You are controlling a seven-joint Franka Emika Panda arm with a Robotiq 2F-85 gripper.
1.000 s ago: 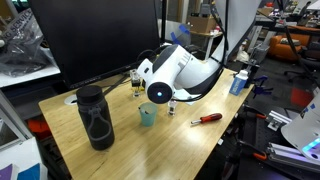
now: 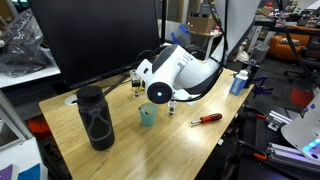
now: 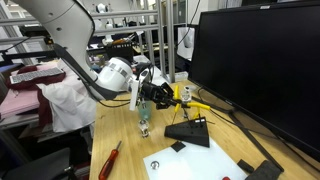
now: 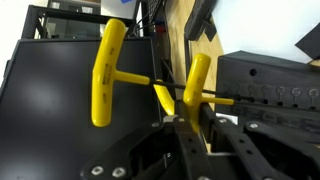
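Observation:
A yellow-handled tool with a thin dark shaft [image 4: 155, 82] stretches across the wrist view. My gripper is shut on its yellow part [image 4: 195, 80], while a large yellow T-shaped end [image 4: 105, 72] sticks out to the left. In the second exterior view, the yellow tool [image 3: 215, 113] juts from the fingers above the black stand [image 3: 187, 132]. Holes line the face of that stand [image 4: 270, 90], seen right of the fingers from the wrist. How the fingers meet the handle is partly hidden.
A teal cup [image 2: 148, 116] stands close in front of the arm, with a black cylinder [image 2: 95, 118] to its left. A red-handled screwdriver [image 2: 207, 119] lies on the table. The large monitor [image 3: 265, 65] rises behind. The table's front left is clear.

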